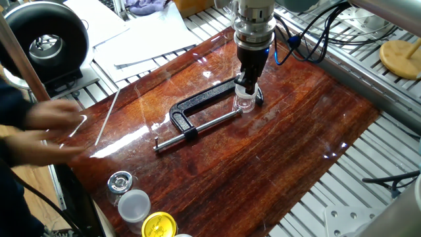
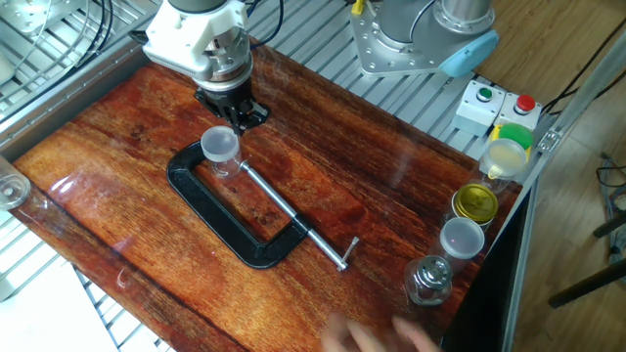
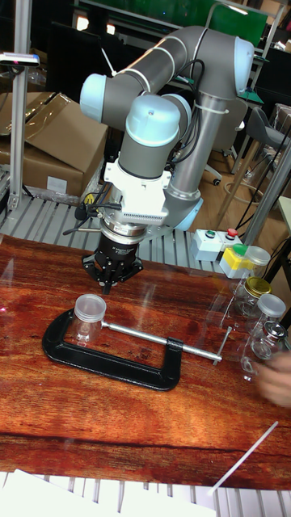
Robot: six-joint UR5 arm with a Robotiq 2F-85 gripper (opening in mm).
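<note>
A clear jar with a frosted white lid [image 2: 221,144] stands upright on the brown wood-grain table, within the finger end of a black C-clamp [image 3: 120,371]. The clamp lies flat, and the tip of its silver screw [image 3: 137,333] reaches the jar's side, perhaps touching it. My gripper [image 2: 238,129] points down just beside the jar, on the robot base's side. In exterior view 1, the gripper [image 1: 247,87] overlaps the jar's lid. A gap shows between gripper and jar in exterior view 3. How far apart the fingers are is unclear.
Several lidded jars, among them a gold-lidded jar [image 2: 475,203] and a silver-lidded jar [image 2: 428,281], line one table edge. A person's hands [image 1: 49,135] are at the table's edge. A thin white stick [image 1: 107,117] lies on the table. Much of the tabletop is clear.
</note>
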